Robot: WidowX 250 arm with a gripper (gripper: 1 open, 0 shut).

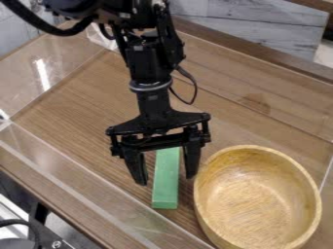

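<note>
My black gripper (164,167) stands open above a light green block (166,195), its fingers either side of the block's upper part and raised from it. The block lies on the wooden surface, its long side pointing away from the near edge. Just right of it is a round yellow bowl (256,202), empty.
The wooden tabletop (78,117) is clear to the left and behind the arm. A pale wooden wall stands at the back right. A clear edge strip runs along the near left, with a black cable beyond it.
</note>
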